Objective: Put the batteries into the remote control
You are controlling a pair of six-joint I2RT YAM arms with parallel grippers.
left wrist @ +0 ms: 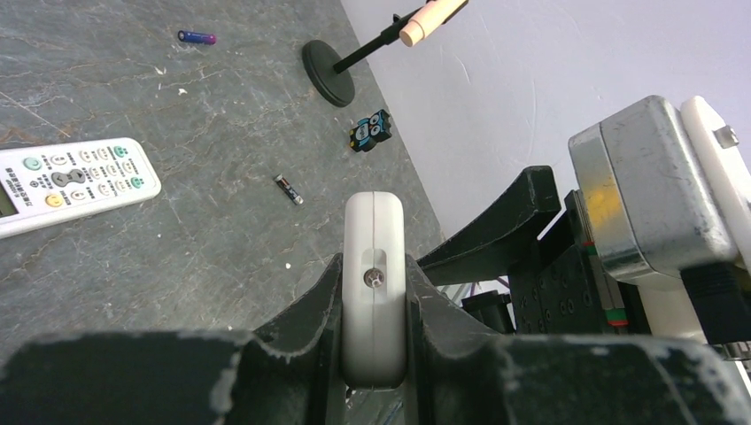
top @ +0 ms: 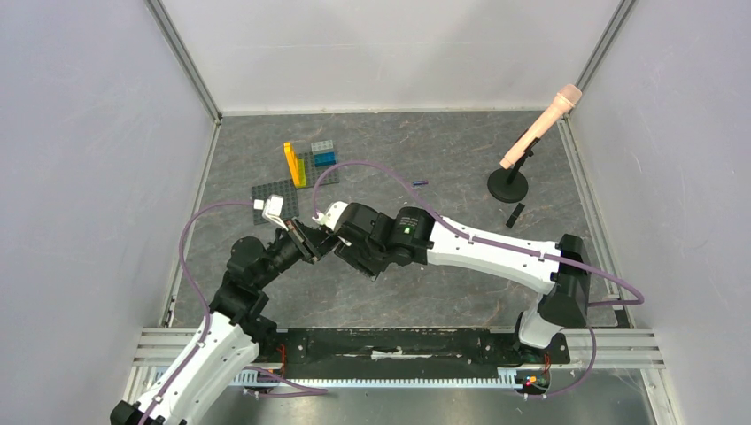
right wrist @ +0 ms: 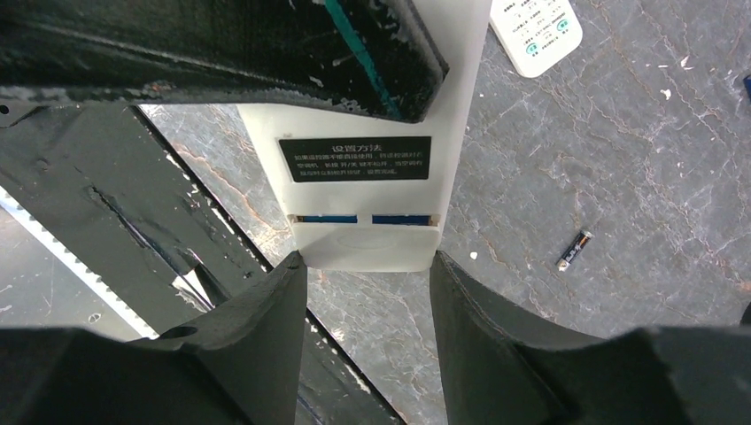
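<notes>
My left gripper is shut on a white plastic piece, seen end-on with a screw in it, apparently the remote's body. In the right wrist view a white remote back (right wrist: 354,195) with a printed label has my right gripper shut on its battery cover (right wrist: 365,248); blue shows in the gap above the cover. In the top view both grippers meet left of centre, hiding most of what they hold. A small battery (left wrist: 288,189) (right wrist: 574,251) lies loose on the floor, and a purple battery (left wrist: 197,37) (top: 420,183) farther back.
A second white remote (left wrist: 75,184) lies on the floor. Brick plates (top: 274,199) with coloured bricks stand at the back left. A microphone on a stand (top: 507,186) and a dark object (top: 515,214) are at the right. The back middle is clear.
</notes>
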